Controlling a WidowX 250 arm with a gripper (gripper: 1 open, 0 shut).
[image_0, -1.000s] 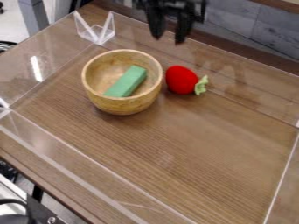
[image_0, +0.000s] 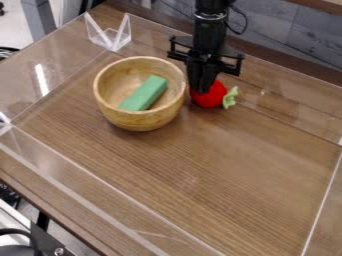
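Observation:
My gripper (image_0: 202, 76) hangs down from the black arm at the top centre, its tips shut just over a red, round object with a green top (image_0: 209, 97), which it partly hides. Left of them a tan bowl (image_0: 171, 113) holds a green bar (image_0: 144, 92). Whether the fingertips touch the red object is hard to tell.
A clear plastic holder (image_0: 110, 35) stands at the back left of the wooden table. The front and right of the table are clear. A wall edge runs along the back right.
The arm and gripper have come down from the top of the view to the red object. The bowl and red object look unmoved.

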